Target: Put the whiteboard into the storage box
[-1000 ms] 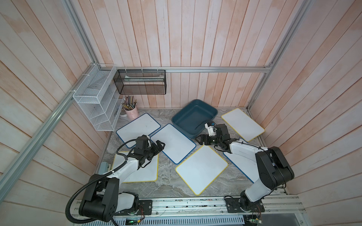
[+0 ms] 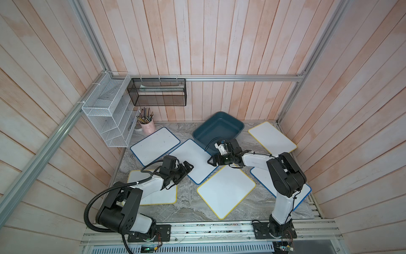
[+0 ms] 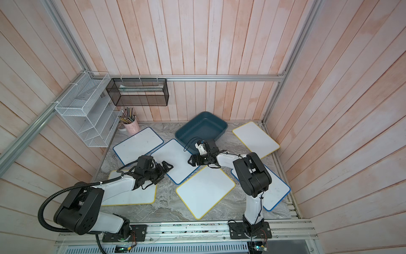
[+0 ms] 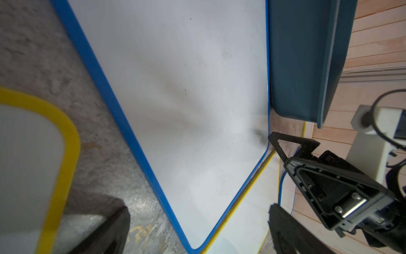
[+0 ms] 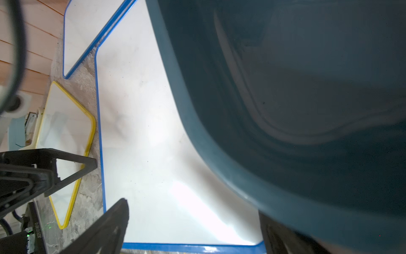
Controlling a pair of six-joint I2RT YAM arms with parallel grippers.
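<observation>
Several whiteboards with blue or yellow rims lie on the grey marble table. The blue-rimmed whiteboard (image 2: pixel 192 157) in the middle sits beside the dark teal storage box (image 2: pixel 217 127). My left gripper (image 2: pixel 186 168) is open, low over that board's lower-left part, with nothing between its blurred fingers in the left wrist view. My right gripper (image 2: pixel 213 160) is open over the same board's right corner, close to the box's near rim, which fills much of the right wrist view. The storage box's floor looks empty.
A pink pen cup (image 2: pixel 147 127) stands at the back left, near white mesh shelves (image 2: pixel 105 122). A black wire basket (image 2: pixel 156 93) hangs on the back wall. A yellow-rimmed whiteboard (image 2: pixel 226 190) lies in front, another (image 2: pixel 272 137) at the back right.
Over the last second my left gripper has moved right and slightly toward the front. My right gripper has moved left onto the middle board's corner. The boards appear unmoved.
</observation>
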